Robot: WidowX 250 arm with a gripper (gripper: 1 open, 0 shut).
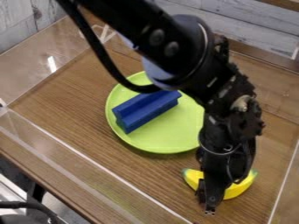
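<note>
A yellow toy banana (242, 185) lies on the wooden table at the lower right. My black gripper (219, 184) reaches down over it, its fingers shut on the banana's middle. A green plate (172, 138) sits at the centre with a blue block (145, 109) on it, partly behind the arm.
Clear walls edge the wooden table (73, 114) at the left, front and right. Bare table lies left of the plate. A dark cable or part shows at the bottom left, outside the near edge.
</note>
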